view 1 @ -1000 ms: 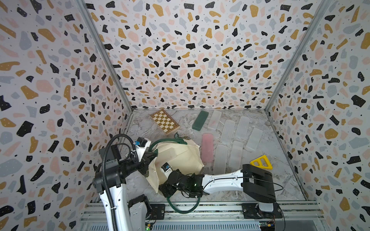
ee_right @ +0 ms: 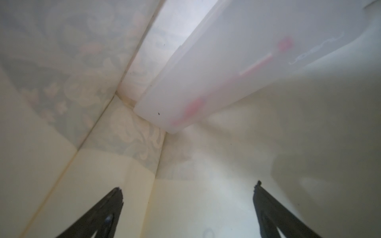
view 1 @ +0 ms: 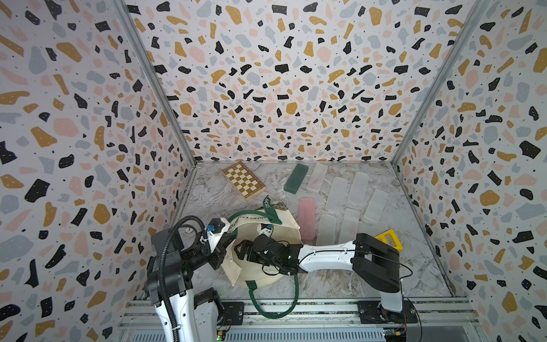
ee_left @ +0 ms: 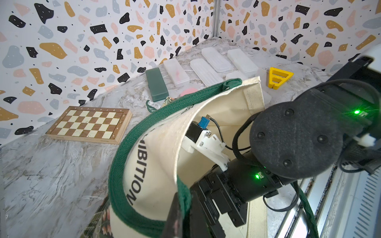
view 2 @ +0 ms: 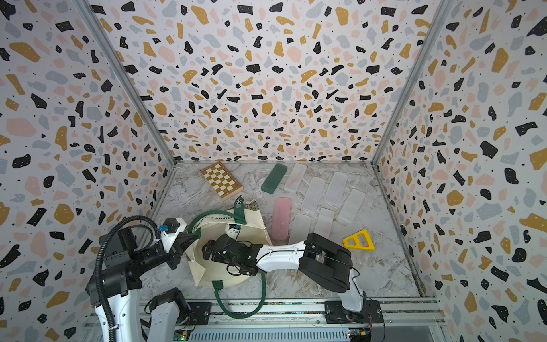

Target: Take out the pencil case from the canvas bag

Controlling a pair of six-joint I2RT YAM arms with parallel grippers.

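Observation:
The cream canvas bag (ee_left: pixel 144 166) with green straps stands at the front left of the table. My left gripper is shut on its rim and green strap at the left side. My right gripper is down inside the bag, open, with nothing between its fingers. In the right wrist view, a translucent pencil case (ee_right: pixel 246 63) with pink inside leans in the bag, ahead of the fingers. The bag's walls and my arm hide it in the top views.
A chessboard (view 1: pixel 243 179) lies back left. Green (view 1: pixel 296 177), pink (view 1: pixel 306 217) and several translucent cases lie right of the bag. A yellow frame (view 2: pixel 359 246) lies at the right. The table's front right is fairly clear.
My right gripper has moved up the view and deeper into the bag. My left gripper has shifted right and slightly down the view with the bag's rim.

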